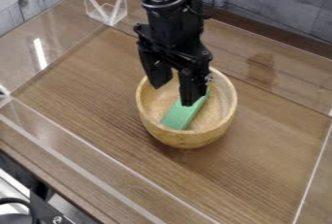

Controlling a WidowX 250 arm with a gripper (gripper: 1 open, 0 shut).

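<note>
A black robot gripper [174, 80] reaches down over a tan bowl [161, 129] near the middle of the camera view. Its two fingers stand open over the bowl's upper part. In the bowl lies a long green object [183, 113], slanting from lower left to upper right, just below the fingertips. Whether the fingertips touch anything is unclear.
The wooden table [72, 112] is clear around the bowl on the left, right and front. A clear plastic item [104, 5] sits at the back left, near the table's edge. A dark cable runs at the lower left corner.
</note>
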